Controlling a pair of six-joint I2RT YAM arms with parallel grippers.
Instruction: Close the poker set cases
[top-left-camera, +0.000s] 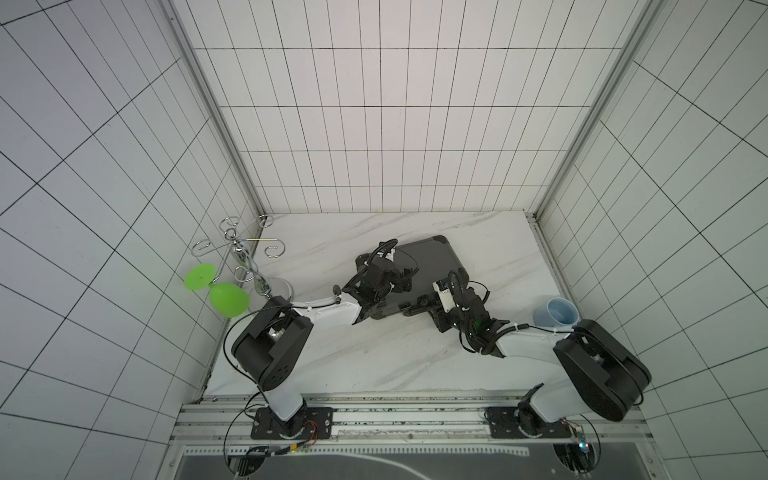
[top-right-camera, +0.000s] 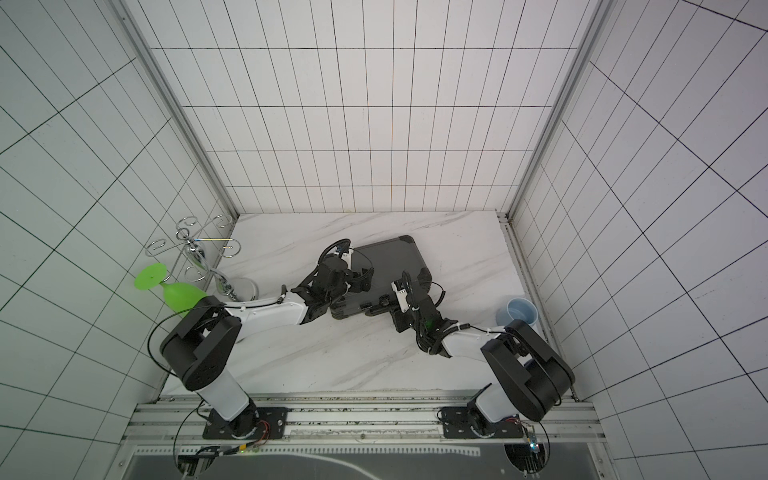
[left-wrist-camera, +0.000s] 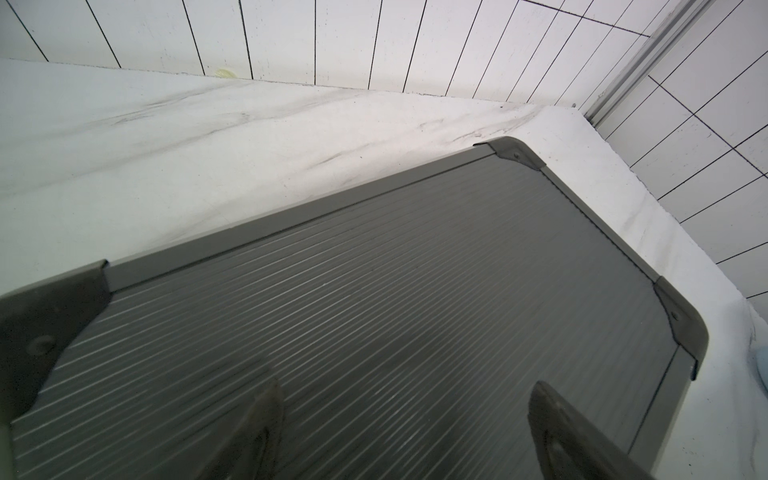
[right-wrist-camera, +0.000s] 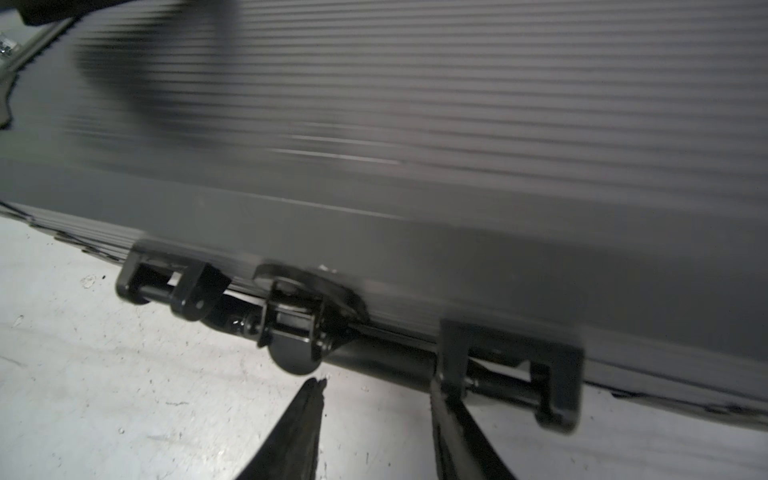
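Observation:
The dark grey case (top-left-camera: 428, 260) lies flat on the marble table, its ribbed lid (left-wrist-camera: 416, 280) up. Along its near side run two black handle brackets (right-wrist-camera: 512, 368), a handle bar (right-wrist-camera: 384, 360) and a metal latch (right-wrist-camera: 296, 320) between the brackets. Over the lid's left part my left gripper stands open, nothing between its fingers. In the right wrist view, my right gripper is part open just in front of the latch and handle, its fingertips apart with nothing visible between them. Whether the latch is fastened, I cannot tell.
At the left stands a chrome rack (top-left-camera: 244, 256) with one green glass (top-left-camera: 229, 299), close to the left arm. A blue cup (top-left-camera: 556, 313) sits at the right edge by the right arm. Table behind the case is clear.

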